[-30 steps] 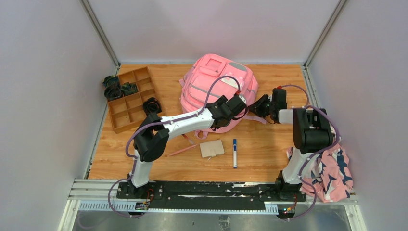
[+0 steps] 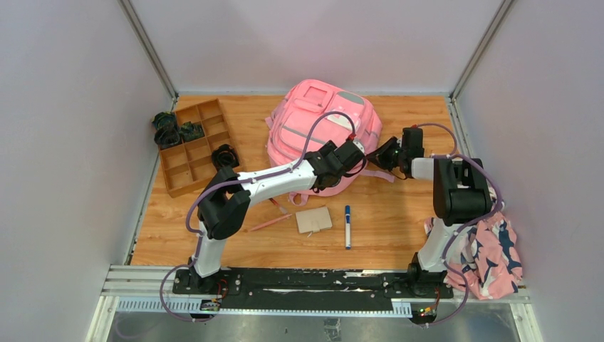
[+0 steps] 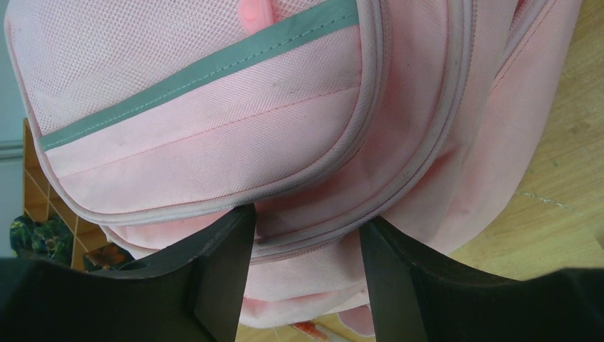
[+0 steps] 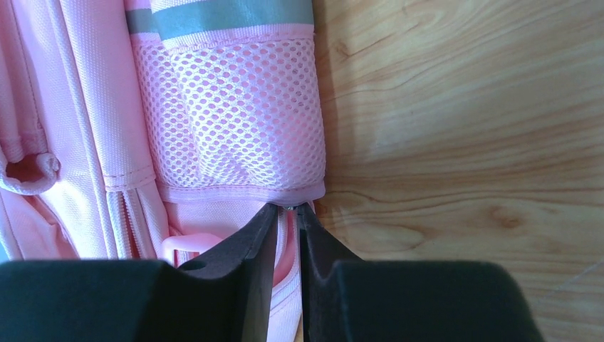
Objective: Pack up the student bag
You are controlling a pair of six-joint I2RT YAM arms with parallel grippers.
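Note:
The pink bag (image 2: 303, 132) lies on the table, its front facing up. Over its lower part, my left gripper stands open, a grey-piped seam (image 3: 342, 224) passing between its fingers. At the bag's right side, below the mesh pocket (image 4: 249, 114), my right gripper has its fingertips close together with a narrow gap. A tiny shiny bit shows between those tips; whether it is gripped is unclear. In front of the bag lie a beige notebook (image 2: 314, 221), a blue-and-white marker (image 2: 347, 228) and a reddish pencil (image 2: 270, 222).
A wooden compartment tray (image 2: 177, 177) with dark items, one a black coil (image 2: 225, 157), stands on the left. Patterned pink cloth (image 2: 493, 260) lies by the right arm's base. Bare tabletop (image 2: 384, 228) shows right of the marker.
The right gripper has shifted very slightly left, toward the bag's side. The left arm, the bag and the loose items look unmoved.

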